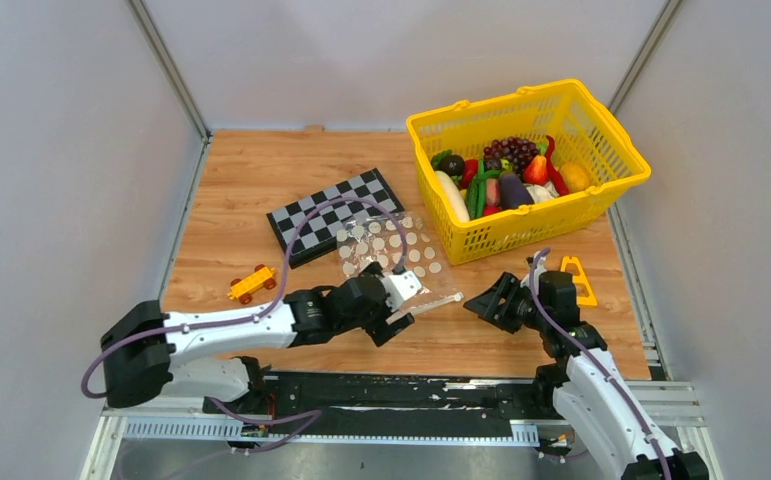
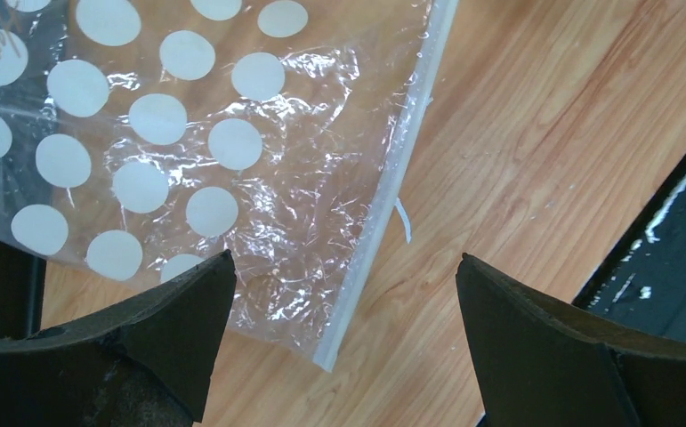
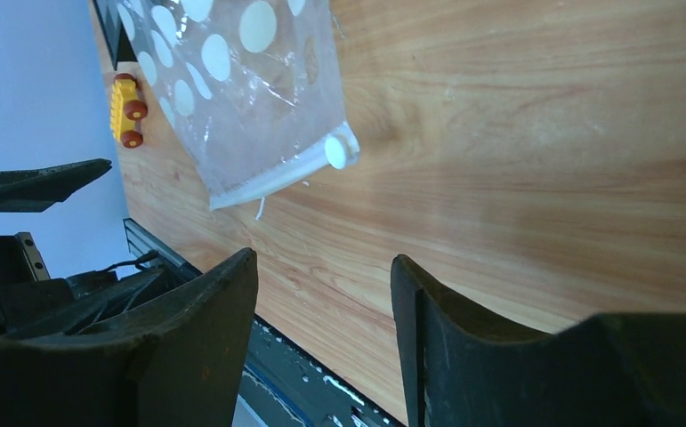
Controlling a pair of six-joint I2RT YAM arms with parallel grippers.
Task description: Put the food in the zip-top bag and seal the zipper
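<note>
The clear zip top bag with white dots (image 1: 431, 262) lies flat on the table, its zipper edge toward the front. In the right wrist view a round white slider (image 3: 337, 151) sits at one end of the zipper strip (image 3: 272, 178). Above the bag's front part hangs my left gripper (image 1: 393, 328), open, with the zipper strip (image 2: 383, 200) showing below between its fingers, untouched. My right gripper (image 1: 483, 310) is part open to the right of the slider, nothing between its fingers. The food (image 1: 501, 180), several toy vegetables and fruits, is inside the yellow basket (image 1: 501, 236).
A black-and-white checkered board (image 1: 361, 190) lies behind the bag, partly under it. To the left stands a yellow toy car (image 1: 253, 284); a yellow piece (image 1: 581, 282) lies behind my right gripper. Bare table (image 1: 451, 350) stretches in front of the bag.
</note>
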